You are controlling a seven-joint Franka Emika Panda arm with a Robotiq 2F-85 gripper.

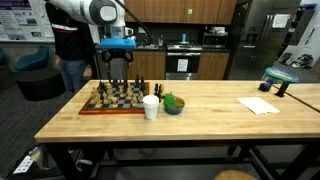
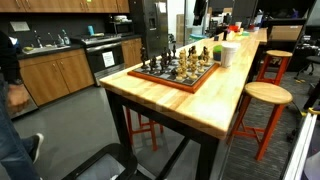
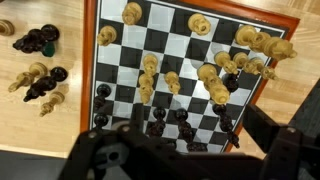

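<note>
A chessboard with a reddish-brown border sits on the wooden table, bearing light and dark pieces. Seen from above in the wrist view, light pieces such as a pawn stand scattered across the squares, with a row of dark pieces nearer the bottom. My gripper hovers over the board, its dark fingers spread to either side and no piece visible between them. Exterior view 1 has the arm's blue band above the board. Several dark and light pieces stand off the board's right side.
Right of the board stand a white cup and a bowl with green contents. A white sheet lies farther right, with clear tabletop between. A person in dark clothes stands behind the table at the left.
</note>
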